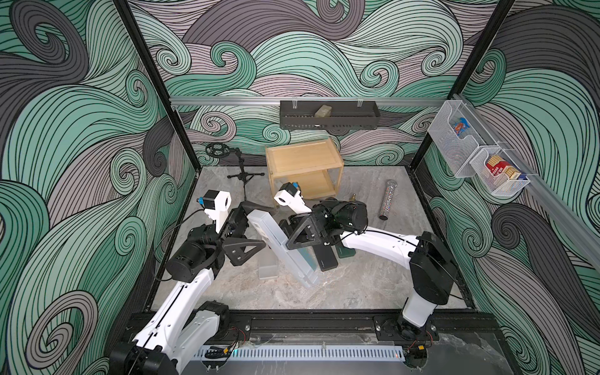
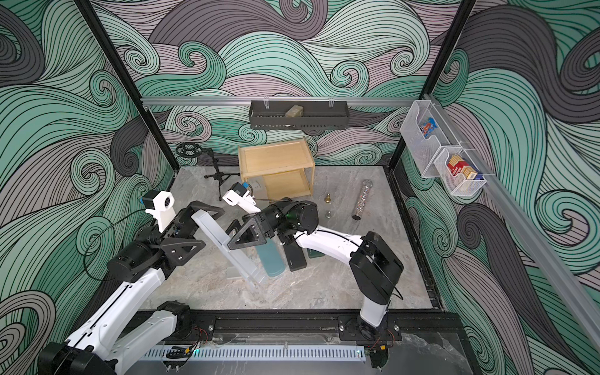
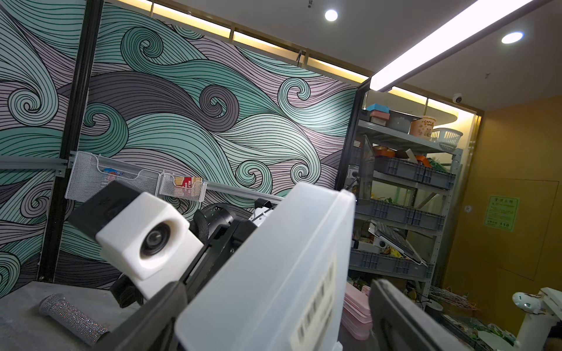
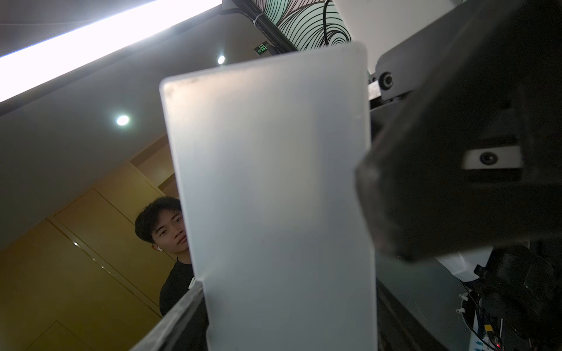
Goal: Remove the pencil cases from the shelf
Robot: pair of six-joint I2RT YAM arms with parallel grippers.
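Observation:
My right gripper [image 1: 286, 237] is shut on a translucent white pencil case [image 1: 278, 240], held tilted above the table. Around the case's upper end, my left gripper [image 1: 267, 226] stands open; its fingers [image 3: 404, 316] lie on either side of the case in the left wrist view. Whether they touch it I cannot tell. The wooden shelf [image 2: 275, 160] stands at the back, with a pale translucent piece [image 2: 257, 183] at its left side, partly hidden. On the table lie a teal case [image 2: 271, 259], a black case [image 2: 295, 255], a dark green case [image 1: 345, 251] and another translucent case [image 1: 268, 271].
A glittery cylinder [image 1: 387, 200] lies at the right, with a small brass item [image 2: 327, 198] near the shelf. Left of the shelf stands a black tripod [image 1: 242, 172]. Wire baskets [image 1: 451, 147] hang on the right wall. Front table areas are bare.

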